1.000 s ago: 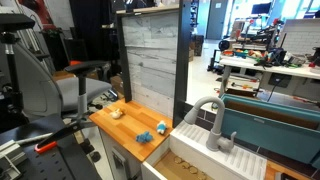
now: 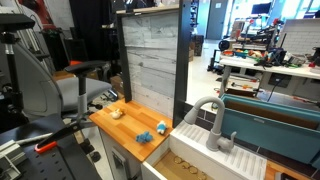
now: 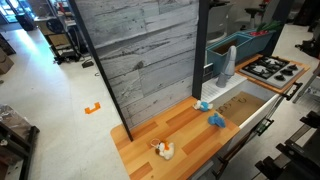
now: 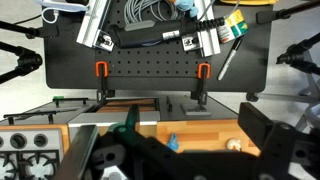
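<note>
My gripper stands open at the bottom of the wrist view, its dark fingers (image 4: 122,150) wide apart with nothing visible between them. Below it, beyond the black table edge, a wooden counter holds a small blue object (image 4: 172,142) and a pale orange-and-white object (image 4: 234,144). From outside, the blue object (image 3: 216,119) lies near the counter's sink end, a blue-and-white one (image 3: 204,105) is against the back, and the orange-and-white one (image 3: 163,150) lies toward the other end. Neither exterior view clearly shows the gripper.
The wooden counter (image 3: 185,130) is mostly bare. Beside it are a white sink basin (image 2: 190,168), a grey faucet (image 2: 207,120) and a stove (image 3: 268,69). A partition (image 3: 150,50) rises behind. Clamps, cable and tools crowd the black perforated table (image 4: 150,85).
</note>
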